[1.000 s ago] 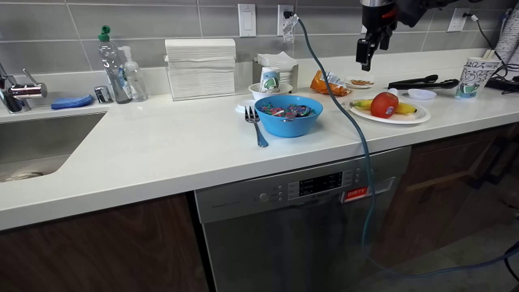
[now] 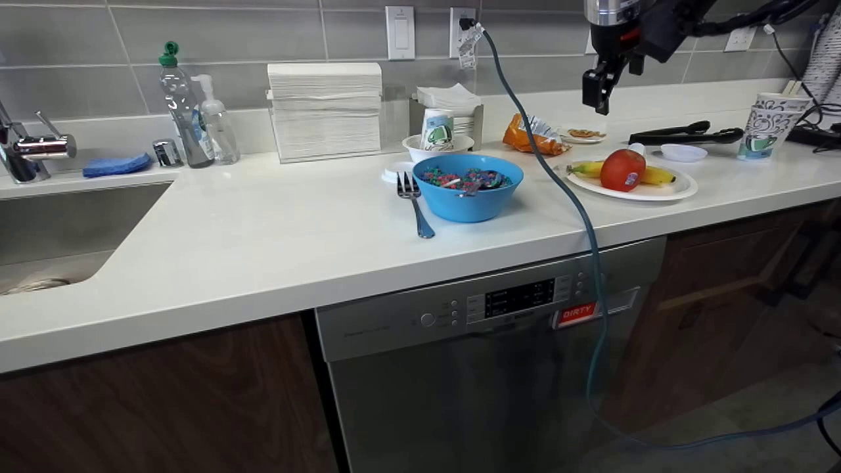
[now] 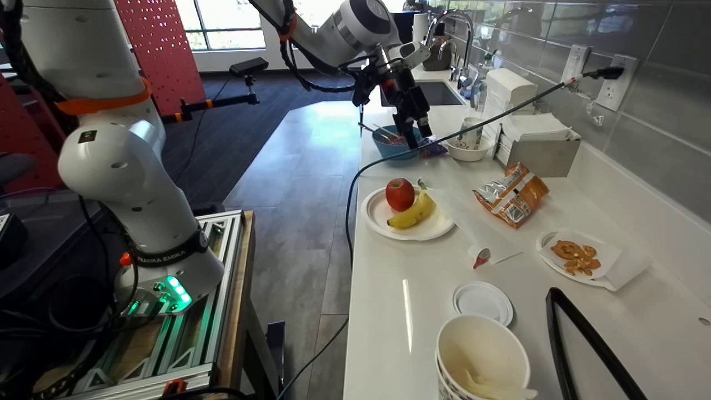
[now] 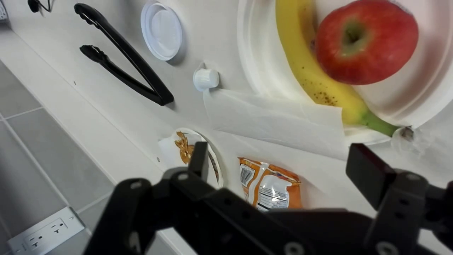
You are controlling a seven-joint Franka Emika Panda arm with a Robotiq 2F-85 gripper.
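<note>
My gripper stands open above the counter, with nothing held between its widely parted fingers. In the wrist view, an orange snack bag [image 4: 271, 185] lies below the gap between them. A red apple [image 4: 367, 42] and a yellow banana [image 4: 303, 63] rest together on a white plate [image 4: 257, 55] at the upper right. One finger partly covers a small plate of pretzels [image 4: 216, 170]. From the first exterior side, the gripper [image 2: 615, 88] hangs high, well clear of the apple [image 2: 623, 169] and the bag [image 2: 536, 135].
A blue cable [image 2: 552, 169] runs from the wall outlet across the counter and down its front. Black tongs [image 4: 140, 68], a white lid [image 4: 162, 32] and a patterned cup [image 2: 772, 126] lie or stand nearby. A blue bowl [image 2: 465, 206] sits beside a fork [image 2: 422, 217]. Open counter spreads left toward the sink.
In exterior view 1, my gripper has shifted very slightly to the right. The objects on the counter have stayed in place.
</note>
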